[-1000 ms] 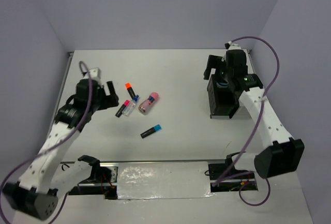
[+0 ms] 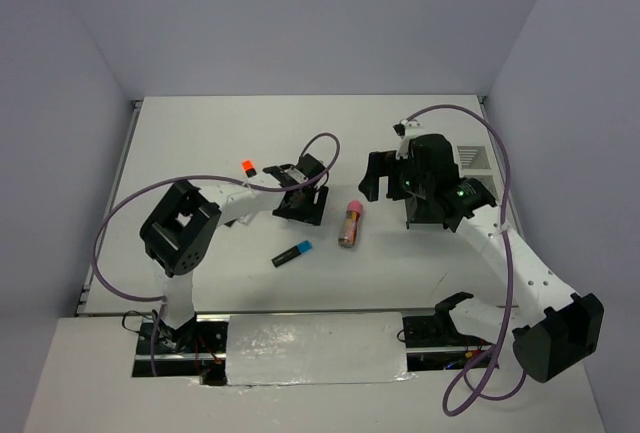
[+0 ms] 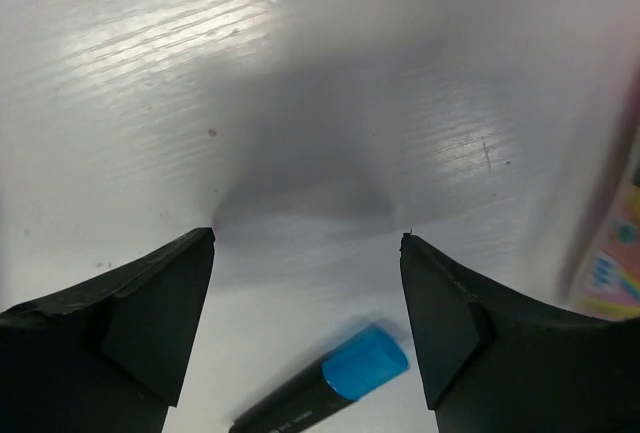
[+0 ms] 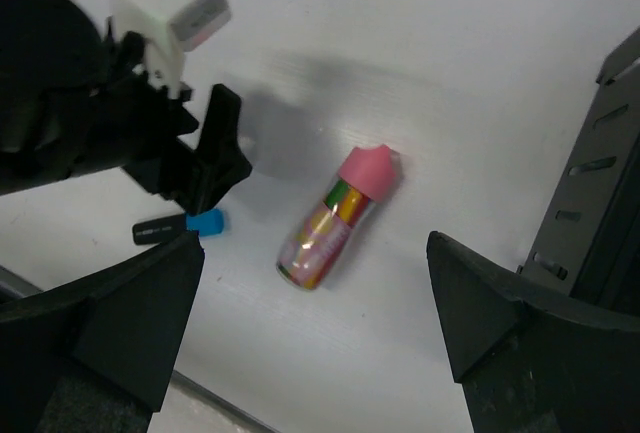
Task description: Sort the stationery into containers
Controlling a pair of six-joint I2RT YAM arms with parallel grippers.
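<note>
The pink-capped tube of colored sticks (image 2: 351,223) lies on the table just right of my left gripper (image 2: 317,203). In the left wrist view that gripper is open, the blue-capped marker showing between its fingers, and only the tube's edge (image 3: 615,253) shows at right. A black marker with a blue cap (image 2: 291,253) lies nearer the front. My open right gripper (image 2: 376,175) hovers to the right of the tube, which shows between its fingers in the right wrist view. An orange-capped marker (image 2: 249,167) peeks out behind the left arm; the arm mostly hides the other items there.
A black container (image 2: 424,215) stands at the right under the right arm, partly hidden. Beside it is a whitish compartment tray (image 2: 474,158). The table's back middle (image 2: 330,118) is free, as is the front right.
My left gripper swung right from the far left, reaching over the table, and the tube shifted rightward beside it. My right gripper moved left, away from the black container.
</note>
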